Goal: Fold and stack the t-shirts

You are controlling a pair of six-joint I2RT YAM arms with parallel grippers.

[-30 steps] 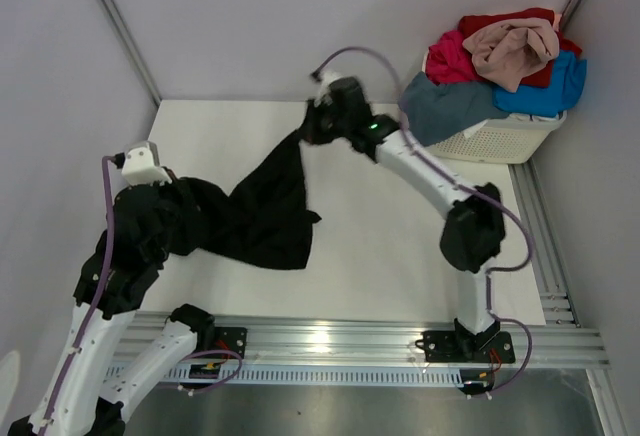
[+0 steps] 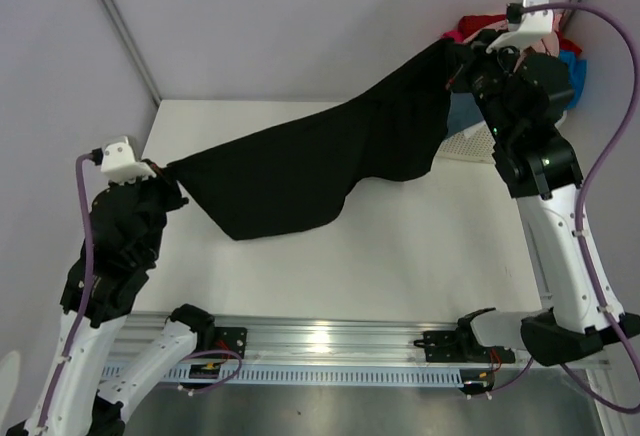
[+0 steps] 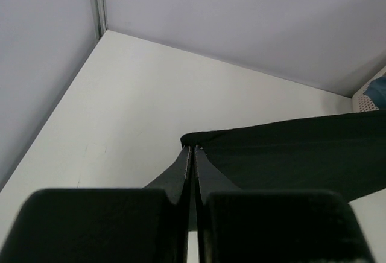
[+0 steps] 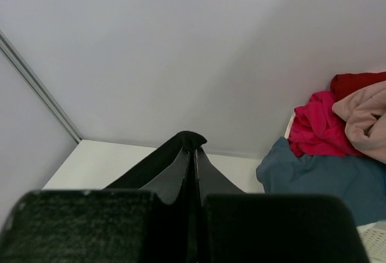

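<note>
A black t-shirt (image 2: 310,161) hangs stretched between my two grippers, above the white table. At the left, my left gripper (image 2: 172,168) is shut on one corner of it; in the left wrist view the shirt's edge (image 3: 271,133) runs from the fingertips off to the right. Higher up at the back right, my right gripper (image 2: 458,64) is shut on the other end. The right wrist view shows dark cloth (image 4: 192,137) pinched at the tips and trailing to the lower left. Between the grippers the lower part sags in a loose drape.
Behind the right arm stands a white basket (image 2: 468,144), partly hidden, heaped with clothes: a pink garment (image 4: 319,127), a blue-grey one (image 4: 313,175) and a beige one (image 4: 367,118). Bare white table (image 2: 400,266) lies below and in front of the shirt. Walls close in the back and sides.
The right gripper has swung far to the right, in front of the basket, drawing the shirt from a bunched hang into a long taut span. My left gripper has shifted slightly left and down.
</note>
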